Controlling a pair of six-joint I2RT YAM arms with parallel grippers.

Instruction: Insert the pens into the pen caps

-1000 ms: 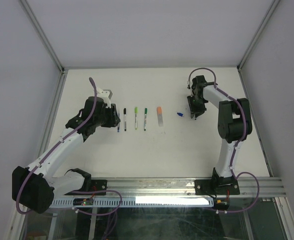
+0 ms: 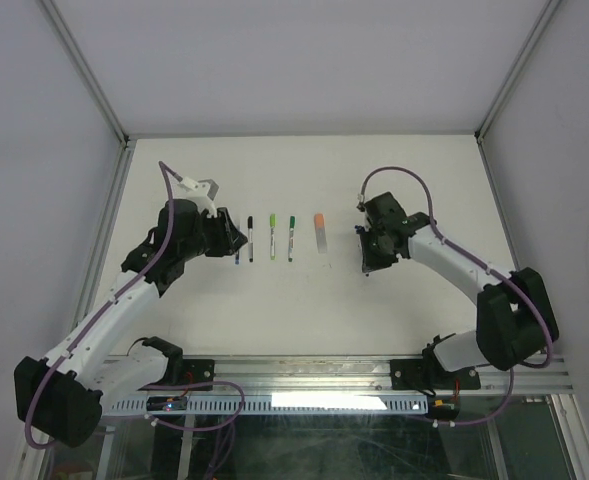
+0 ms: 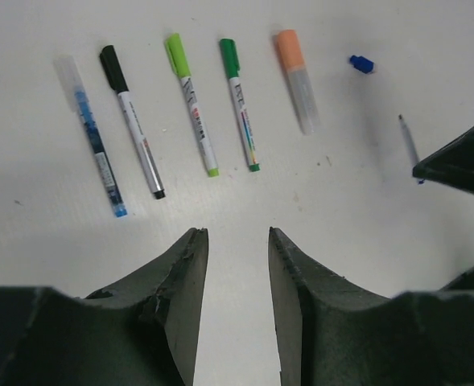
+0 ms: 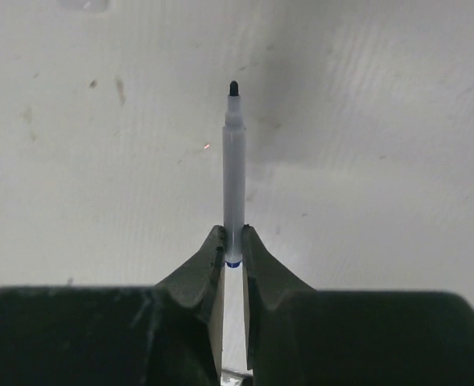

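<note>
My right gripper is shut on an uncapped pen [image 4: 233, 173], tip pointing up the frame. In the top view that gripper [image 2: 371, 258] is right of the pens. A small blue cap [image 3: 361, 63] lies on the table in the left wrist view. My left gripper is part open and empty, left of a row of capped pens: blue [image 3: 100, 157], black [image 3: 133, 122], light green [image 3: 191, 104], green [image 3: 238, 104], and a broad orange-topped one [image 3: 297, 79].
The white table [image 2: 284, 310] is bare in front of and behind the row. Pale walls stand at the back and both sides.
My right arm has moved left and toward the front edge with the pen, and now hides the blue cap in the top view. My left arm has shifted slightly.
</note>
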